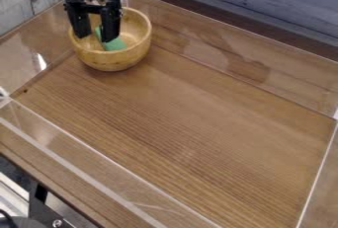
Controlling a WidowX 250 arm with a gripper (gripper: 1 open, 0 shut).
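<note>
My black gripper (93, 20) hangs over a yellowish round bowl (122, 60) at the upper left of the view, its fingers open and reaching down into the bowl. A green object (114, 44) lies inside the bowl, just beside and below the fingers, partly hidden by them.
The wooden tray floor (199, 133) is bare across the middle, right and front. Pale walls rise at the left and back, and dark cables show at the lower left corner.
</note>
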